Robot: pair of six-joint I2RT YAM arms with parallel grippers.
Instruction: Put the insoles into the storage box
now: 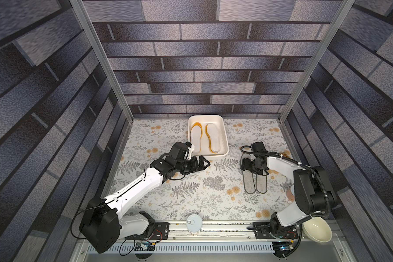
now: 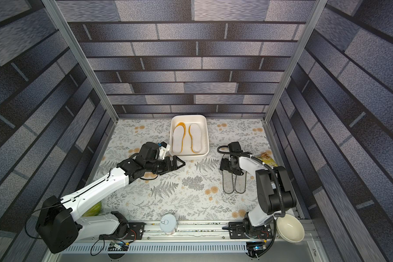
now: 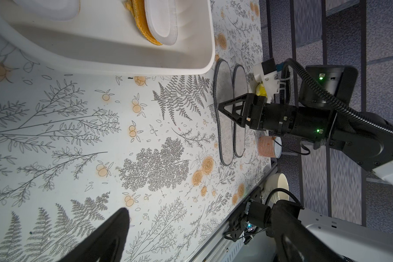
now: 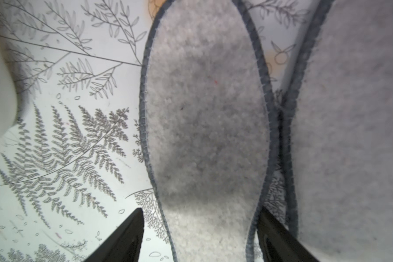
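Note:
The white storage box (image 1: 218, 152) at the back centre holds two white insoles with yellow edging (image 1: 212, 137). Two grey felt insoles with dark edging lie side by side on the right of the table, the left one (image 4: 205, 109) and the right one (image 4: 345, 131). My right gripper is open just over the left grey insole, its fingertips near either edge, hiding part of the pair in the top views. My left gripper stands open in front of the box, over bare table.
A lidded container (image 1: 193, 222) stands at the front centre and a cream bowl (image 1: 318, 229) at the front right. A small canister (image 3: 268, 146) and a yellow object (image 2: 268, 160) sit beside the right arm. The middle of the table is clear.

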